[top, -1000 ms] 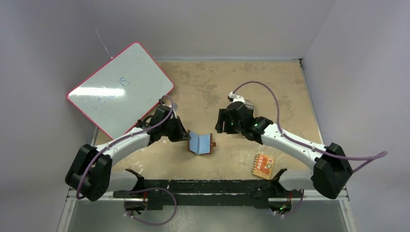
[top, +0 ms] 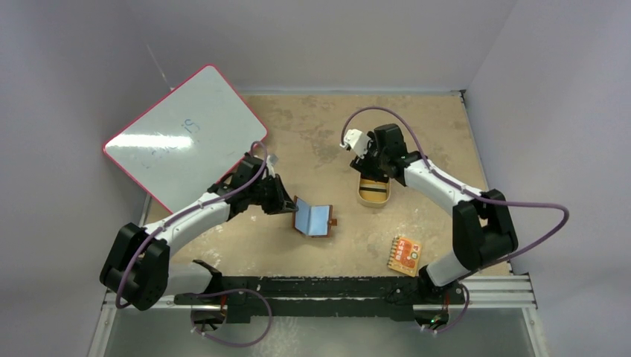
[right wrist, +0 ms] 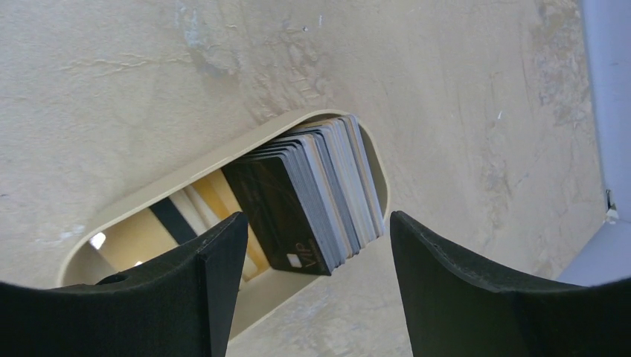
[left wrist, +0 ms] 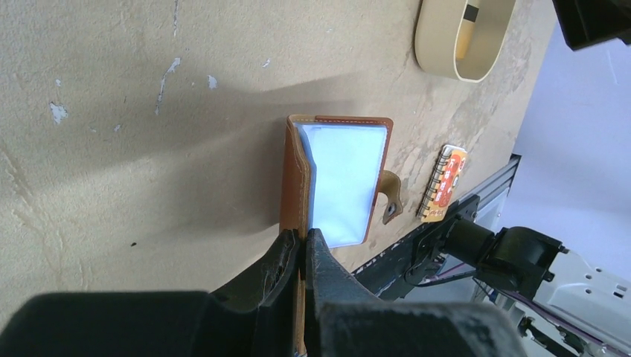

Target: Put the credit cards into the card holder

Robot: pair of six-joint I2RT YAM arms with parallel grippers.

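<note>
An open brown card holder (top: 320, 221) with pale blue sleeves lies at the middle front of the table. My left gripper (top: 289, 206) is shut on its left cover, seen as the leather edge (left wrist: 295, 171) in the left wrist view. A beige box (top: 373, 198) holds a tight stack of cards (right wrist: 312, 193), the front one dark with "VIP" on it. My open right gripper is over the box, its fingers either side of the card stack's lower part, from above.
A whiteboard (top: 186, 134) fills the back left. An orange spiral notebook (top: 404, 256) lies at the front right. The back middle of the table is clear.
My right arm has swung back from near the card holder to over the box. The left gripper and holder have shifted slightly to the right.
</note>
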